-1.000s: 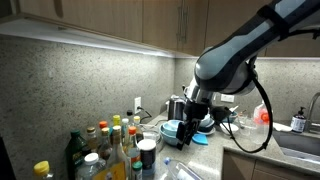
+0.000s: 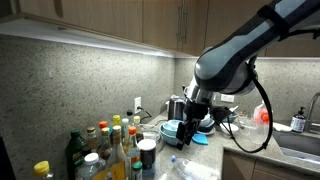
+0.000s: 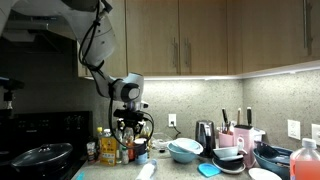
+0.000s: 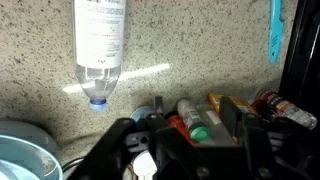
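Observation:
My gripper is open, its two dark fingers apart with nothing held between them. Below it in the wrist view are the tops of several bottles, among them a green-capped bottle [image 4: 198, 131]. A clear bottle with a blue cap [image 4: 99, 40] lies on the counter, off to one side of the fingers. Exterior view 1 shows that clear bottle [image 2: 190, 169] near the bottom edge. There the gripper [image 2: 184, 138] hangs above the counter, in front of the light blue bowls [image 2: 172, 130].
Bottles crowd the wall side, including an oil bottle [image 2: 117, 158]; a white-and-black canister [image 2: 148, 151] stands beside them. Farther back are a dark appliance [image 3: 206, 134] and a pink utensil holder [image 3: 243, 137]. A teal utensil [image 4: 275, 30] lies on the speckled counter, which is bare around the lying bottle.

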